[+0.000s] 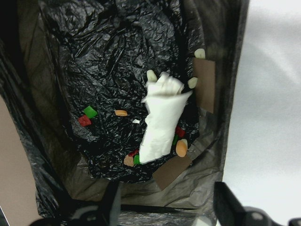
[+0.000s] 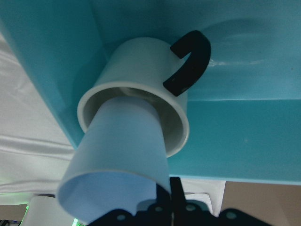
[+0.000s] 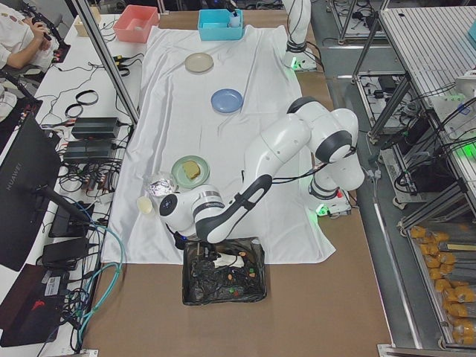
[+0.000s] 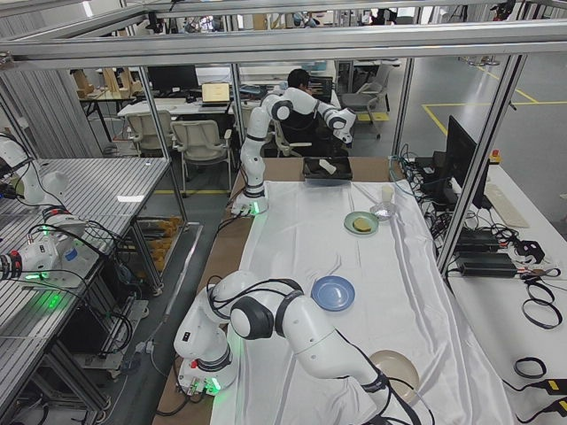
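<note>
A black-lined bin (image 3: 197,290) holds small coloured bits, cardboard and a crumpled white tissue (image 1: 162,122). My left gripper hangs over it, its fingers apart at the bottom of the left wrist view, apparently holding nothing. In the right wrist view my right gripper grips a pale blue paper cup (image 2: 113,146) by its rim, over a white mug (image 2: 134,63) with a black handle inside the turquoise box (image 2: 249,136); the cup's end is in the mug's mouth.
On the white cloth stand a green plate with a yellow piece (image 3: 192,169), a foil item (image 3: 160,186), a cream cup (image 3: 144,205), a blue plate (image 3: 227,100) and a beige plate (image 3: 199,62). A pink box (image 3: 135,24) is at the back.
</note>
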